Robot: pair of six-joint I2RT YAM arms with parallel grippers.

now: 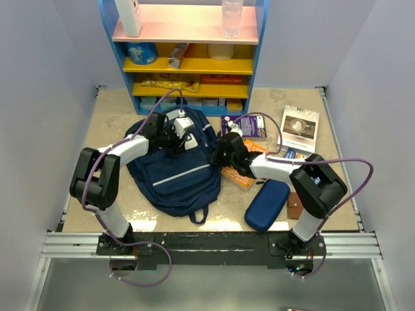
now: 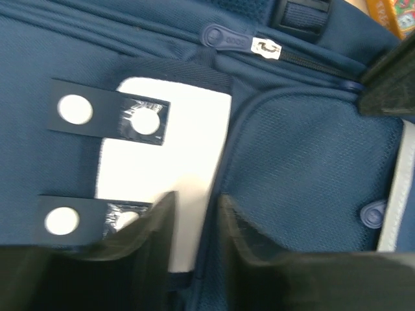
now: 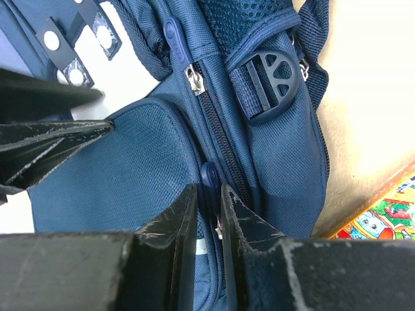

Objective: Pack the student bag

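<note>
The navy student bag (image 1: 175,175) lies flat on the table, below the shelf. Over its upper part is my left gripper; its blurred fingertips stand apart, with bag cloth and the edge of a white panel (image 2: 162,155) showing in the gap. At the bag's right edge sits my right gripper, its fingers close around a dark zipper pull (image 3: 209,175). Whether those fingers press on it cannot be told. A second zipper pull (image 3: 175,39) lies higher on the bag. The zipper under the right fingertips is partly hidden.
Right of the bag lie a purple box (image 1: 249,126), an orange book (image 1: 238,177) partly under the right arm, a blue case (image 1: 267,205), a white picture book (image 1: 299,129) and a brown item (image 1: 295,205). A stocked shelf (image 1: 188,65) stands behind. Bare table shows front left.
</note>
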